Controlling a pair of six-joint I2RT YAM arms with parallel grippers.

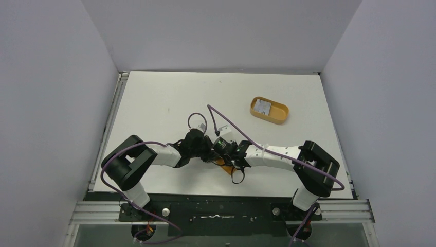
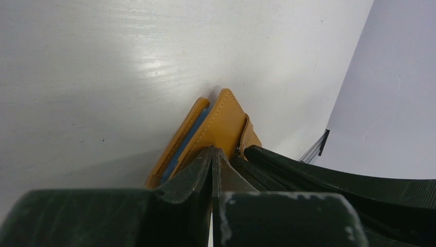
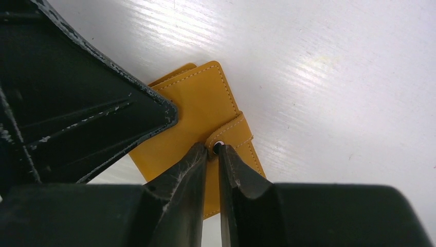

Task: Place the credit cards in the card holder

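A tan leather card holder [image 1: 226, 169] lies on the white table, mostly under both grippers in the top view. In the left wrist view its stitched edge and blue inside [image 2: 185, 144] show, with my left gripper shut at the near part. In the right wrist view my right gripper has its fingertips at the snap on the holder's strap [image 3: 234, 134], slightly apart; whether anything is between them is unclear. A dark part of the other gripper reaches over the holder from the left.
A tan tray [image 1: 278, 113] with pale cards [image 1: 262, 107] inside stands at the back right. The table [image 1: 164, 98] behind the arms is clear except for the tray. Walls surround the sides and back.
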